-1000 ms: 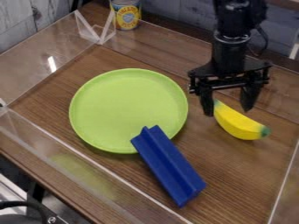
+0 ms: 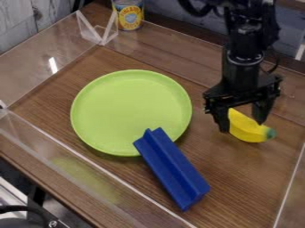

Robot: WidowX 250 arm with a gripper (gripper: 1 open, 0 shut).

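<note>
My black gripper (image 2: 243,110) hangs at the right of the view, open, low over a yellow banana-like toy (image 2: 251,130) with a green tip at its right end. Its fingers stand on either side of the toy's upper left part; whether they touch it I cannot tell.
A green plate (image 2: 130,110) lies at centre left, with a long blue block (image 2: 172,167) below it. A can (image 2: 127,14) stands at the back left. Bare wooden table shows around the plate and along the bottom right.
The gripper has come lower and forward, down over the yellow toy. The plate, the blue block and the can are where they were.
</note>
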